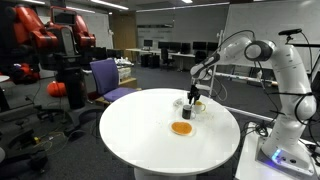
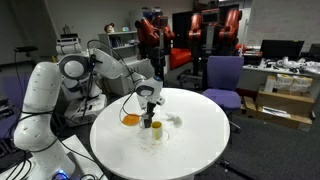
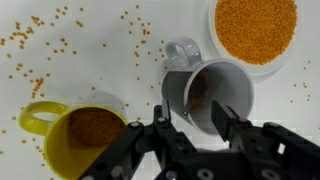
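In the wrist view, a pale grey mug point(image 3: 238, 84) stands with its handle toward the upper left and some orange-brown grains inside. My gripper is above it, with a gap between its dark fingers. One finger lies over the mug's opening and the other appears just outside its near-left wall; contact cannot be told. To the left is a yellow mug point(image 3: 64, 152), part filled with brownish grains. In exterior view 1 the gripper point(image 1: 195, 98) is low among the mugs at the table's far side, too small to read its fingers.
A white plate of orange grains point(image 3: 256, 27) lies close beside the grey mug. Loose grains are scattered over the white round table point(image 1: 135, 132). A white object point(image 2: 174, 119) lies behind the arm in exterior view 2. Much of the tabletop is bare.
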